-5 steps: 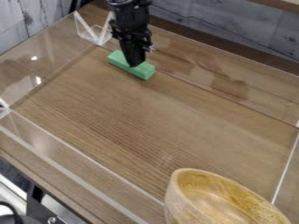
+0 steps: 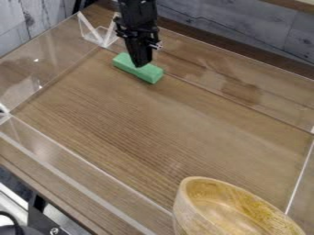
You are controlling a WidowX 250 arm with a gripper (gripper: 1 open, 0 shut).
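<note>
The black gripper [image 2: 138, 44] hangs at the upper middle of the camera view, just above a green rectangular block [image 2: 145, 72] that lies on the wooden tray floor. The gripper's tip is dark and small; whether it is open or shut is unclear, as is whether it touches the block.
A large yellow bowl-like object [image 2: 227, 211] sits at the bottom right. The wooden floor [image 2: 147, 138] is otherwise clear in the middle and right. Clear side walls stand at the left, a grey back wall [image 2: 245, 23] behind.
The gripper has risen slightly toward the back. The green block appears in about the same place.
</note>
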